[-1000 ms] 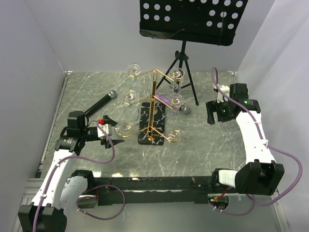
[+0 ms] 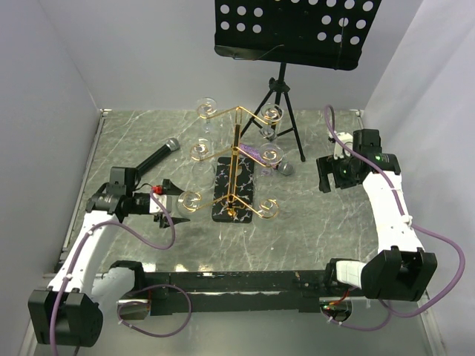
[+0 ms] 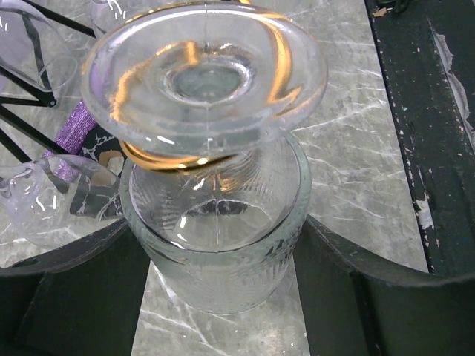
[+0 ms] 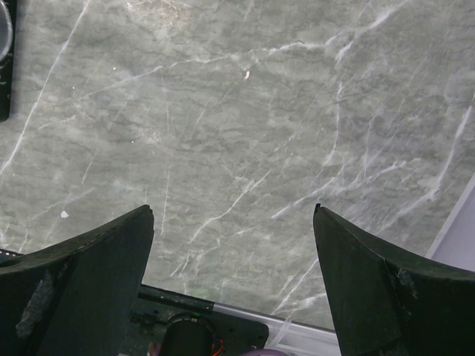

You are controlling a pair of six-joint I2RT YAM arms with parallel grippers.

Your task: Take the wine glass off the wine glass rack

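A clear wine glass (image 3: pixel 223 274) hangs upside down, its foot uppermost, with my left gripper shut around the bowl. A gold ring of the wine glass rack (image 3: pixel 185 162) passes between foot and bowl. Seen from above, the rack (image 2: pixel 235 156) is a gold post with side arms on a black marbled base, and my left gripper (image 2: pixel 178 204) is at its front left ring. Over bare table, well clear of the rack on the right, my right gripper stands open with nothing between its fingers.
More glasses hang on the rack, including one at the back right (image 2: pixel 270 113). A black microphone (image 2: pixel 154 157) lies behind the left arm, and a purple one (image 2: pixel 283 168) behind the rack. A music stand (image 2: pixel 279 85) rises at the back. Right of the rack the table is clear.
My left gripper has shifted slightly beside the front left ring. The glass's foot there has moved slightly to the front. My right arm has stayed still.
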